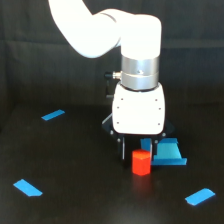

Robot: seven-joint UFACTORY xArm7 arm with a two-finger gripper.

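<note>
A red block [141,162] is on or just above the black table, at the lower middle of the camera view. My gripper [139,151] points down directly over it, its white body reaching almost to the block's top. Dark finger parts show on either side below the body, but their contact with the block is not clear. Whether the fingers are closed on the block cannot be made out.
Just right of and behind the block lies a blue square piece [170,152], partly hidden by the arm. Blue tape strips mark the table at far left [53,115], front left [27,188] and front right [200,197]. The table's left side is bare.
</note>
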